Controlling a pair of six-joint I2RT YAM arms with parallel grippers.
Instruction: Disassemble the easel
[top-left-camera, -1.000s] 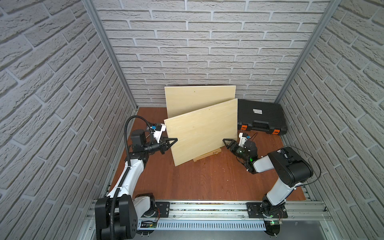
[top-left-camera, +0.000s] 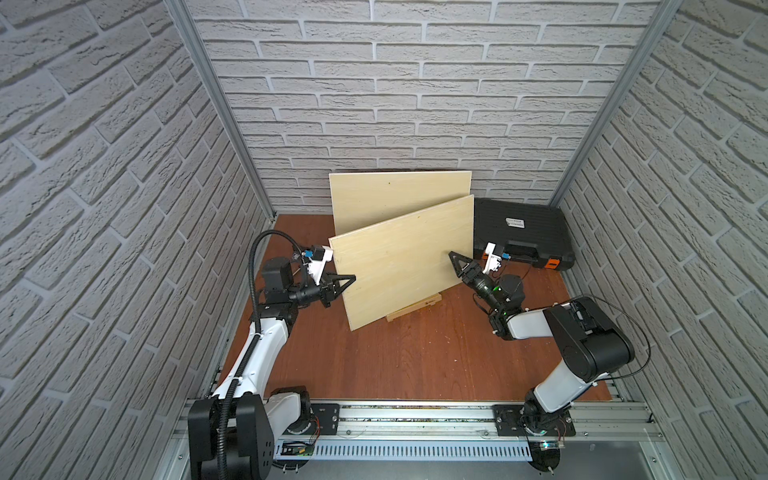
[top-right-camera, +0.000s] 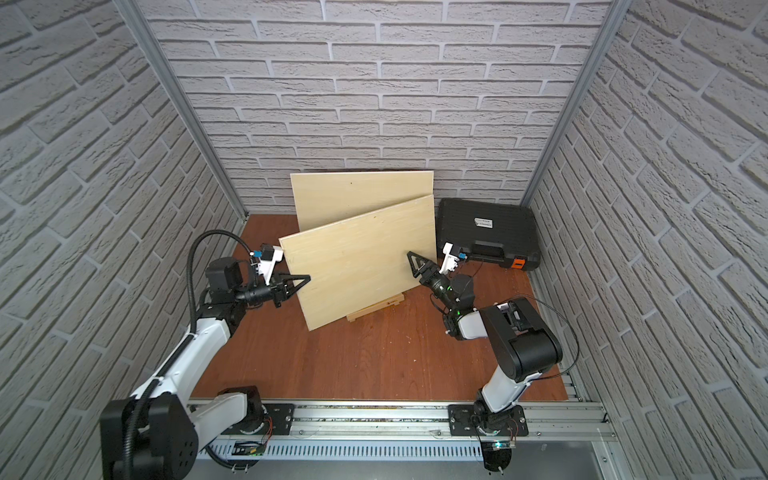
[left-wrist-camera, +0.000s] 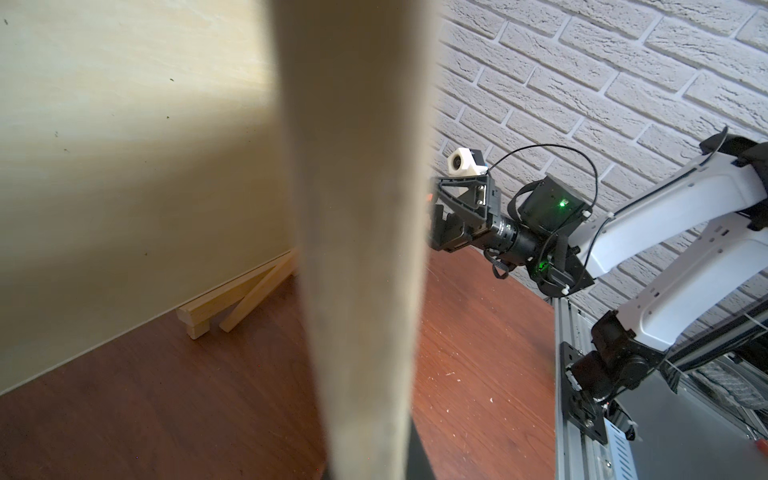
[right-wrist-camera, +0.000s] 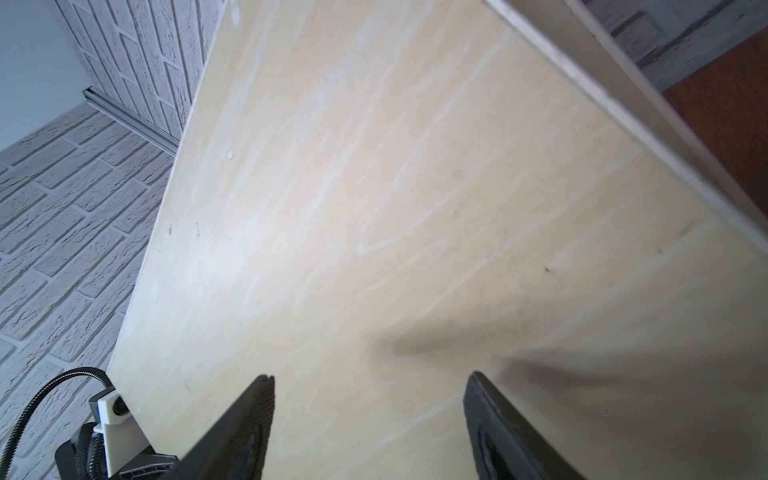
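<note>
A plywood board (top-left-camera: 404, 256) stands tilted, higher at its right end, before a second board (top-left-camera: 392, 192). Beneath the front one lie wooden slats (left-wrist-camera: 248, 292). My left gripper (top-left-camera: 345, 281) is at the front board's left edge, which fills the middle of the left wrist view and hides the fingertips; I cannot tell from the pictures how firmly it holds. My right gripper (top-left-camera: 457, 261) is at the board's right part; the right wrist view shows its two fingers spread in front of the board face, and whether they grip anything is unclear.
A black case (top-left-camera: 520, 228) lies at the back right. Bare wooden floor (top-left-camera: 424, 360) is clear at the front. Brick-patterned walls enclose the left, back and right.
My right gripper has moved up along the board's right part, and the board's right end has shifted slightly upward. The left arm is almost still.
</note>
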